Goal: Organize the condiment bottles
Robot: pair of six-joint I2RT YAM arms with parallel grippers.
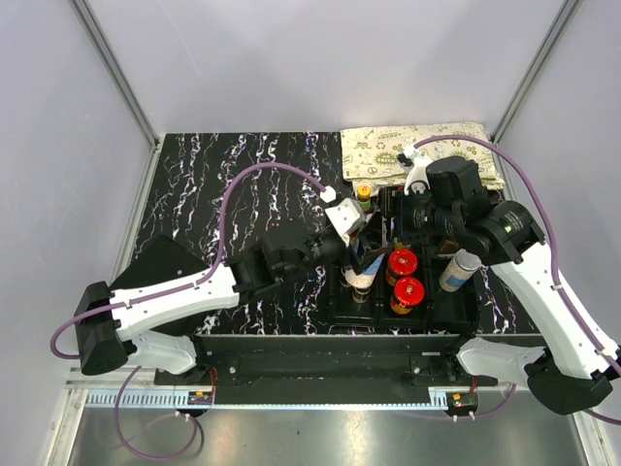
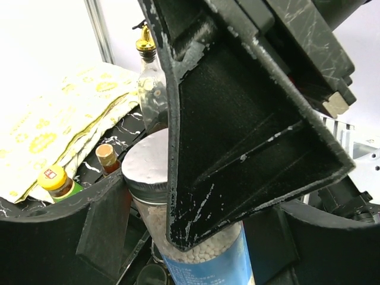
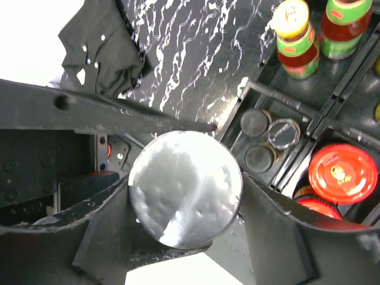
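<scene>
A tall jar of white granules with a blue label and metal lid is between my grippers above the black tray (image 1: 451,313); the right wrist view shows its lid (image 3: 184,187) from above. My left gripper (image 1: 361,254) is at the jar, its fingers either side of it in the left wrist view; whether they grip it is unclear. My right gripper (image 1: 396,218) is at the jar's top, fingers around the lid, grip also unclear. Red-lidded jars (image 3: 342,172) and small round-lidded jars (image 3: 284,133) stand in tray compartments.
Sauce bottles (image 3: 294,50) stand at the tray's back. A can (image 1: 459,271) is at its right. A folded patterned cloth (image 1: 408,141) and glass oil bottle (image 2: 151,89) are behind. The marble counter (image 1: 194,184) is clear on the left except for a black cloth (image 3: 98,47) that lies there.
</scene>
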